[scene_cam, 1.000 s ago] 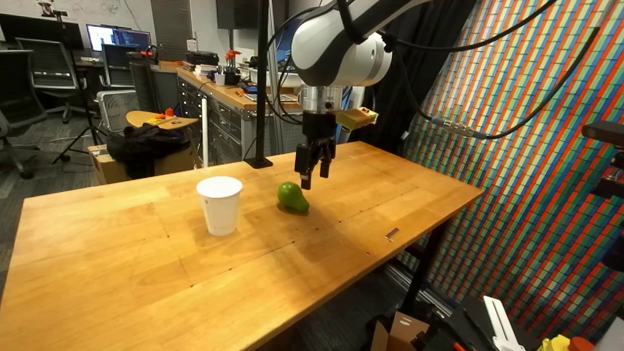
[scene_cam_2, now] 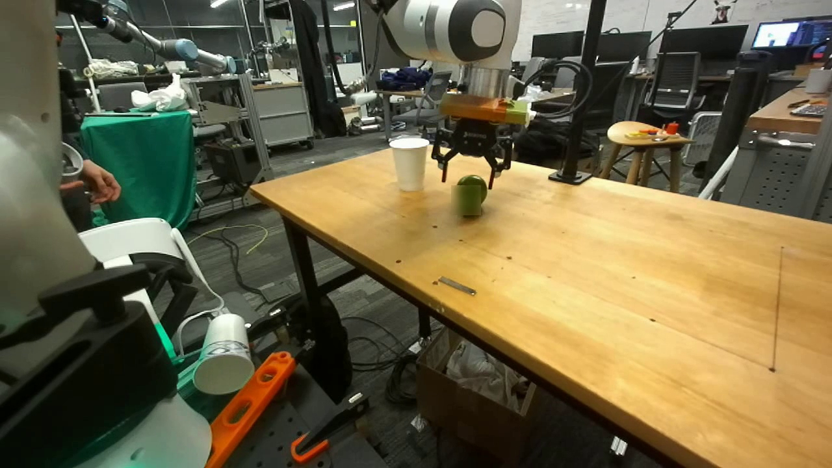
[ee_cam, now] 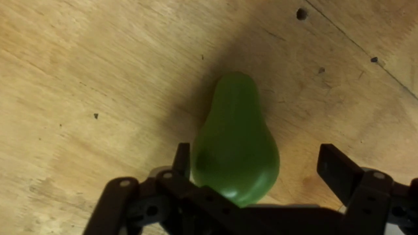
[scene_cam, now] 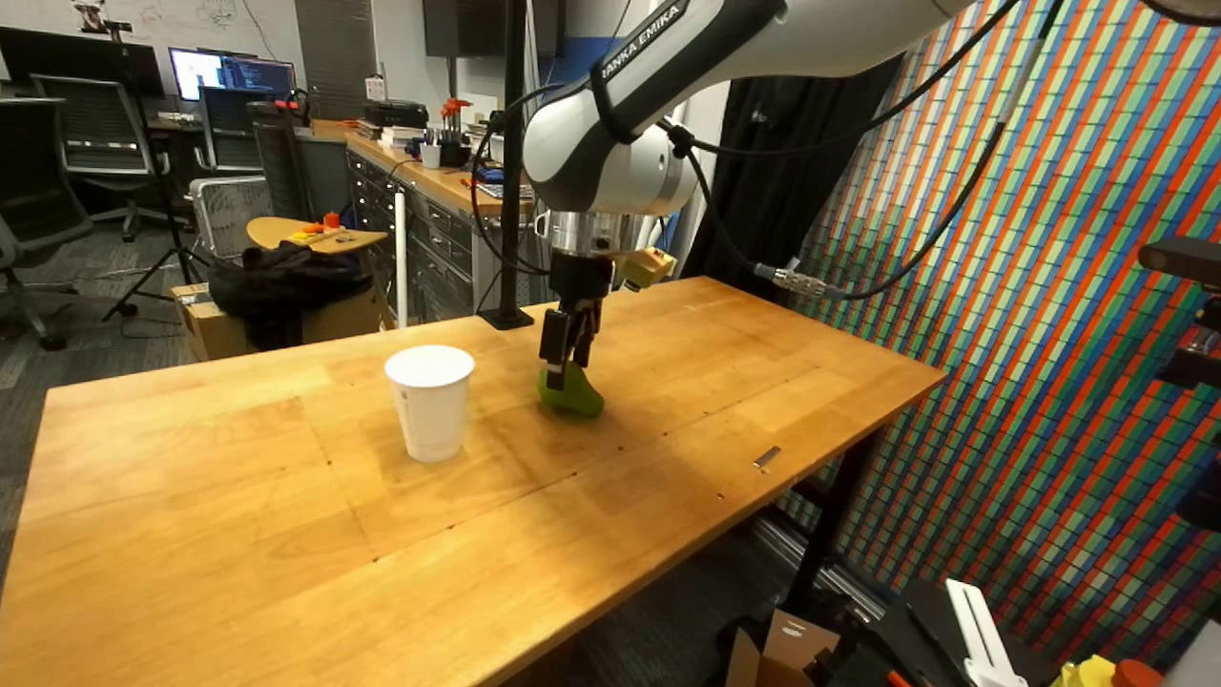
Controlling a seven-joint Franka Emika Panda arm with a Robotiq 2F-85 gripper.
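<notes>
A green pear (scene_cam: 572,396) lies on its side on the wooden table (scene_cam: 229,504). Directly over its fat end hangs my open gripper (scene_cam: 569,372), one finger partly covering the pear in exterior view 1. From the wrist, the pear (ee_cam: 237,145) shows between the two spread fingers, closer to the left one (ee_cam: 182,160), with a wide gap to the right finger (ee_cam: 337,172). The second exterior view has the gripper (scene_cam_2: 468,181) with its fingers apart above and behind the pear (scene_cam_2: 470,199). A white paper cup (scene_cam: 431,406) stands upright beside the pear.
A black post (scene_cam: 507,315) rises from the table's far edge, near the arm. One small metal strip (scene_cam_2: 457,286) lies near another table edge. Much of the tabletop is bare.
My gripper has come down and moved left in exterior view 1, from right of the pear to over it. Pear and cup have stayed where they were.
</notes>
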